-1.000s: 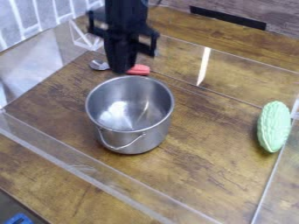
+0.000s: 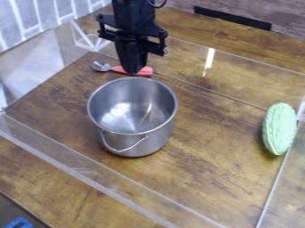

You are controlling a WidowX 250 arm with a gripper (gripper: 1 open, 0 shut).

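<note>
My black gripper (image 2: 131, 59) hangs at the top centre, shut, with nothing visible between its fingers. It is above a red-handled utensil (image 2: 134, 70) with a silver head (image 2: 102, 66), which lies on the wooden table behind a steel pot (image 2: 131, 135). The pot stands upright with its handle resting down the front side, and looks empty inside.
A pale green oblong object (image 2: 279, 129) lies on the right of the table (image 2: 215, 178). Clear panels edge the workspace at left and right. A blue object (image 2: 17, 223) is at the lower-left corner. The table's middle right is free.
The gripper has moved slightly to the right, and shows more sharply. The pot, utensil and green object have not moved.
</note>
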